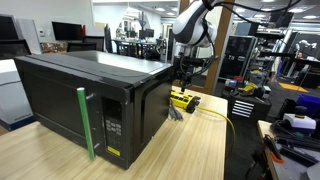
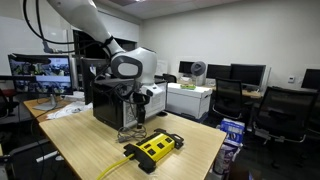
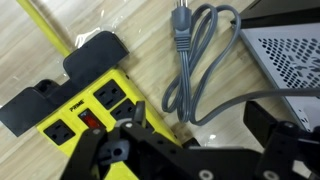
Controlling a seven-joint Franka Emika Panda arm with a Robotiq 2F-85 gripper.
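Note:
My gripper is open, with its black fingers apart at the bottom of the wrist view. Between and beyond them, a grey cord lies in loops on the wooden table, its plug at the top. To the left is a yellow power strip with black ends and several sockets. A black microwave stands on the table; its perforated metal side or back shows at the right of the wrist view. From exterior view 2, the gripper hangs over the looped cord, beside the strip.
A yellow cable runs away from the strip across the table. A green strip stands upright at the microwave's front. Bare tabletop lies in front of the microwave. Chairs and monitors are well behind.

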